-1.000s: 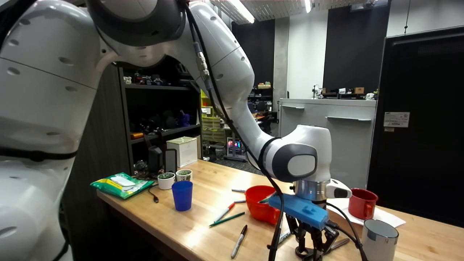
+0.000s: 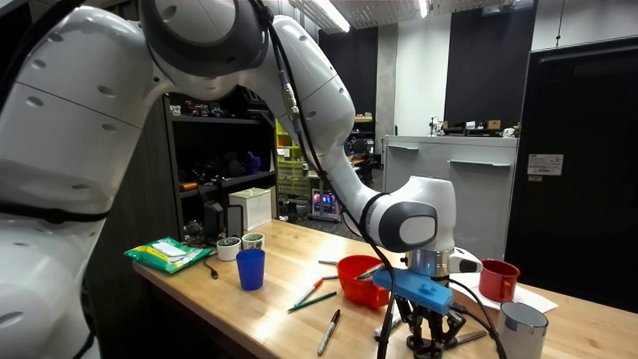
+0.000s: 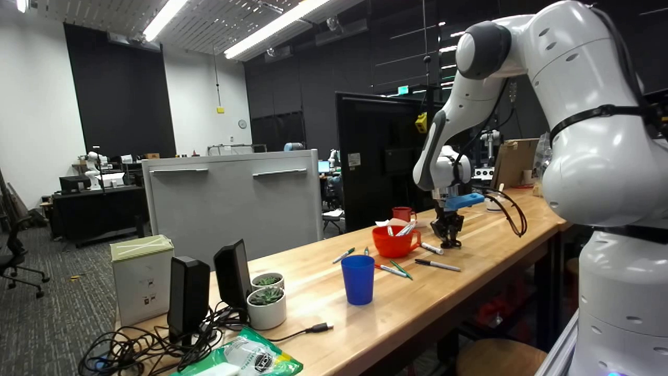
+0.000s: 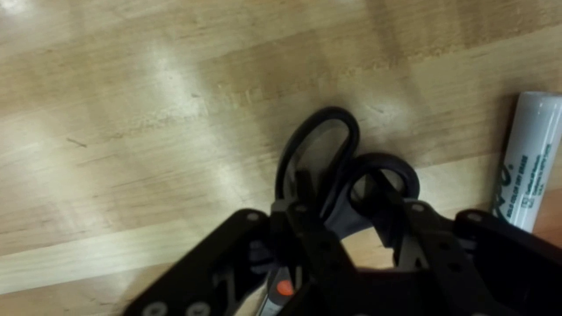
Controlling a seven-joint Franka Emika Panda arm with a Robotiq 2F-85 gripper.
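Note:
A pair of black-handled scissors [image 4: 345, 221] lies on the wooden table, its two finger loops showing in the wrist view. My gripper is low over the handles, its fingers apart on either side of their middle. From this angle I cannot tell whether either finger touches them. The blades stick out to the right of the gripper in exterior view 1. In exterior view 1 the gripper [image 2: 425, 350] reaches down near the tabletop, between a red bowl and a grey mug.
Left of the gripper stands a red bowl [image 2: 359, 293] with markers in it. Close by are a white marker [image 4: 529, 158], a black-capped marker [image 2: 329, 332], a grey mug [image 2: 522, 335] and a red mug [image 2: 498, 281]. A blue cup [image 2: 250, 269] is farther left.
My arm has shifted slightly, its upper links moving right and the wrist a little lower in exterior view 1. The hanging cable has swung right. Other objects on the table look unmoved, but the scissors have turned slightly.

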